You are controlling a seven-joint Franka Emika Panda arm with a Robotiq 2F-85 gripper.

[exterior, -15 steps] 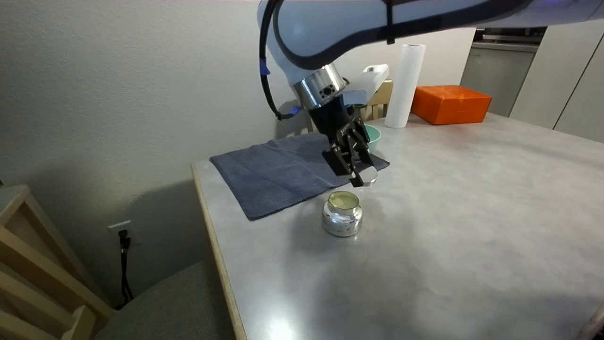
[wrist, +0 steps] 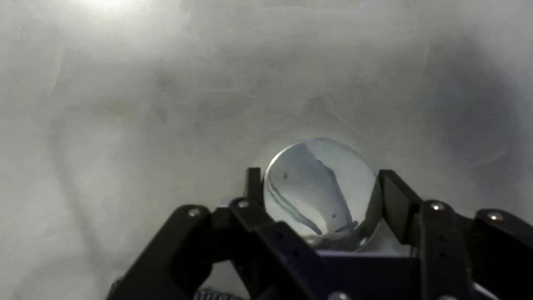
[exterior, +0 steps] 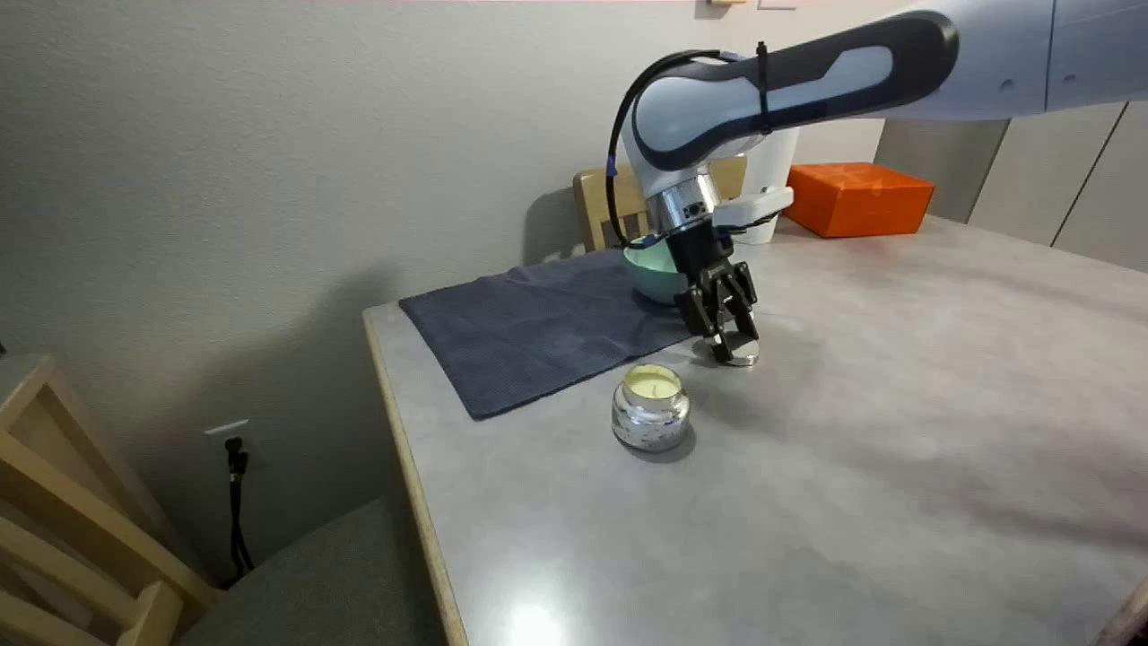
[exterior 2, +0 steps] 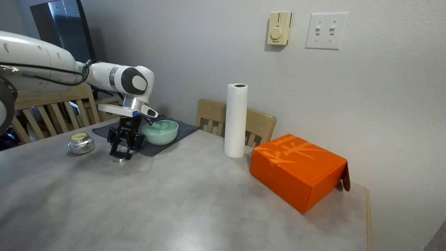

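Observation:
A round, shiny silver lid point(wrist: 320, 187) fills the space between the fingers of my gripper, which is shut on its edges. In exterior view 1 the lid point(exterior: 739, 353) is down at the tabletop, just right of the cloth; whether it touches the table I cannot tell. The silver candle jar point(exterior: 651, 414) stands upright and uncovered, with pale yellow wax showing, nearer the front than my gripper point(exterior: 732, 339). Exterior view 2 has the jar point(exterior 2: 81, 145) to the left of the gripper point(exterior 2: 120, 155), apart from it.
A dark blue cloth point(exterior: 517, 339) lies along the wall side, bearing a mint green bowl point(exterior 2: 161, 134) close behind the gripper. A paper towel roll point(exterior 2: 236, 121) and an orange box point(exterior 2: 297, 167) stand farther along. The table's middle and front point(exterior: 861, 484) are clear.
My gripper has carried the lid away from above the jar, back and to the right, and lower toward the tabletop. The jar has stayed in place.

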